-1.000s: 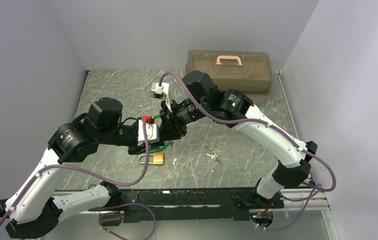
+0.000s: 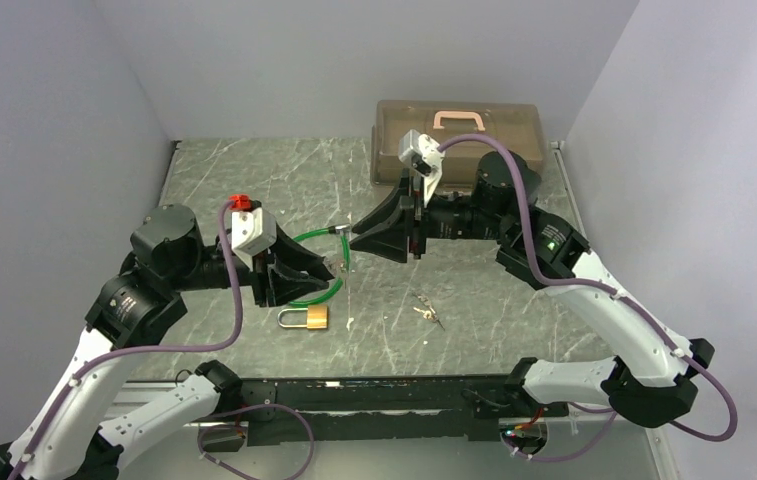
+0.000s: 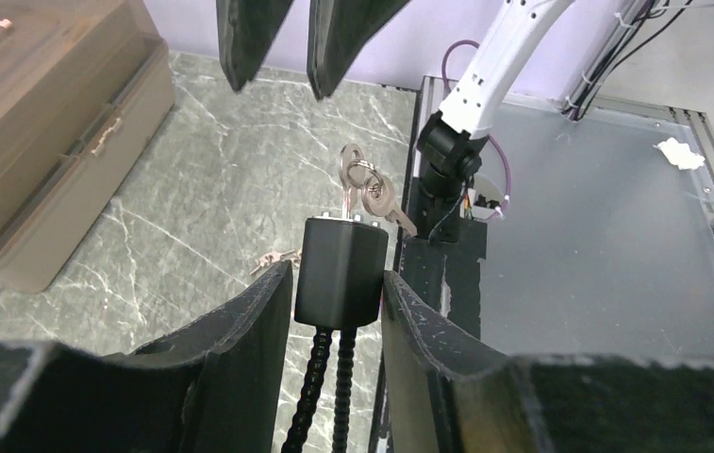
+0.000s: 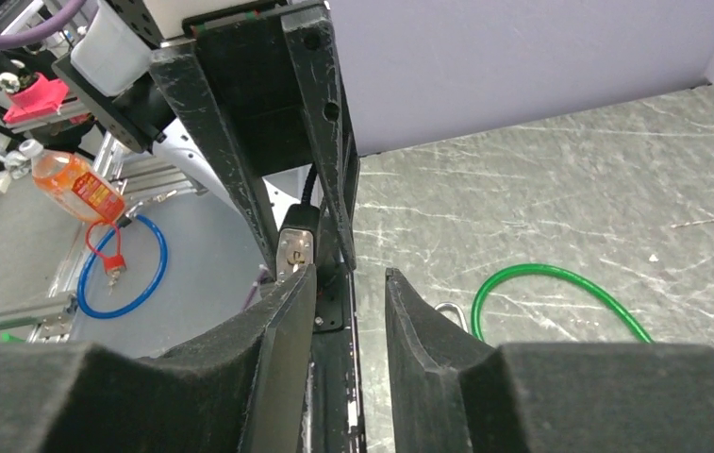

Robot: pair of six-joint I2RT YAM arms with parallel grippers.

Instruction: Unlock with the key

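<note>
My left gripper holds a black padlock-like body between its fingers, with silver keys at its top, in the left wrist view. My right gripper stands above and right of it, apart; in the right wrist view its fingers are parted with nothing visible between them. A brass padlock with a long shackle lies on the marble board. More keys lie on the board to its right. A green cable loop lies behind the padlock.
A translucent brown toolbox stands at the back right. Walls border the board at back and sides; a dark rail runs along the front. The board's left and right parts are fairly clear.
The two grippers, close together a second ago, have moved apart: the right up and to the right, the left slightly left.
</note>
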